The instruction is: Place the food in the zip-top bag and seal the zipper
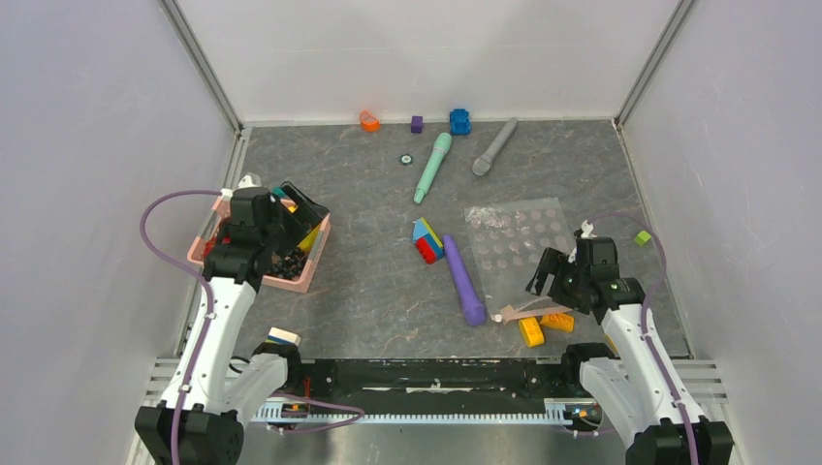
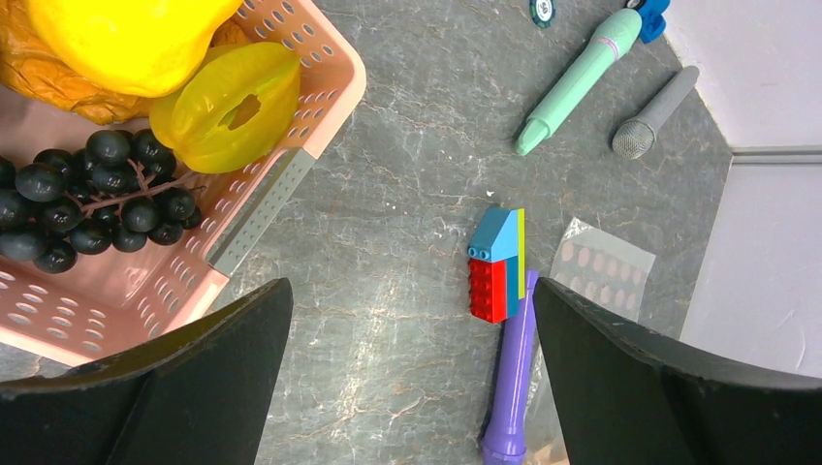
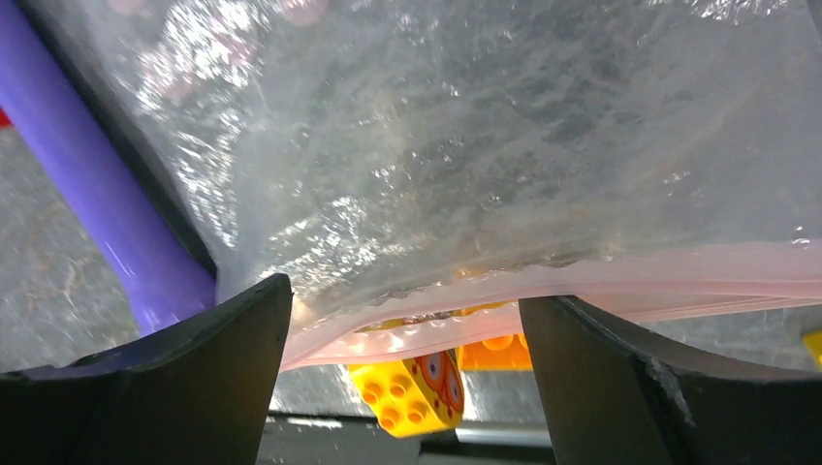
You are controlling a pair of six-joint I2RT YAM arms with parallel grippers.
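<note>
The clear zip bag point(image 1: 514, 252) with a pink zipper strip lies on the right side of the table. My right gripper is open over the bag's zipper end, fingertips beside the pink strip point(image 3: 708, 281). My left gripper hangs open beside the pink basket point(image 2: 330, 97), which holds black grapes point(image 2: 102, 194), a yellow starfruit point(image 2: 233, 107), a larger yellow fruit point(image 2: 126, 39) and something orange and crinkled point(image 2: 29, 58).
A purple microphone point(image 1: 463, 281) and toy bricks point(image 1: 427, 242) lie left of the bag. Yellow blocks point(image 1: 530, 331) sit at the front edge. Green point(image 1: 432, 167) and grey point(image 1: 494, 145) microphones lie at the back. The centre-left is clear.
</note>
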